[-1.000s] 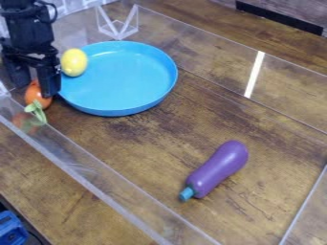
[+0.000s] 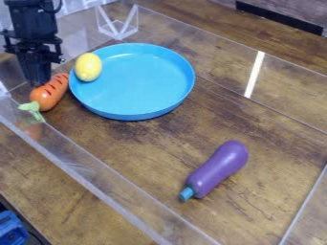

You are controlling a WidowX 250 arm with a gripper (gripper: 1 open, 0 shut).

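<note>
My black gripper (image 2: 38, 67) is at the upper left, raised just above and behind an orange toy carrot (image 2: 49, 94) with green leaves, which lies against the left side of a blue plate (image 2: 134, 88). The gripper looks shut, with nothing visible between its fingers. A yellow egg-like toy (image 2: 88, 67) sits at the plate's upper left edge. A purple toy eggplant (image 2: 220, 167) lies on the wooden surface at the lower right.
Clear plastic walls border the area on the left and at the near side, close to the gripper and carrot. A blue object (image 2: 10, 230) shows at the bottom left corner. The middle and right of the wood are clear except for the purple eggplant.
My gripper has risen off the carrot, which is now more exposed. Since about a second ago, the plate and yellow toy have shifted right and slightly down.
</note>
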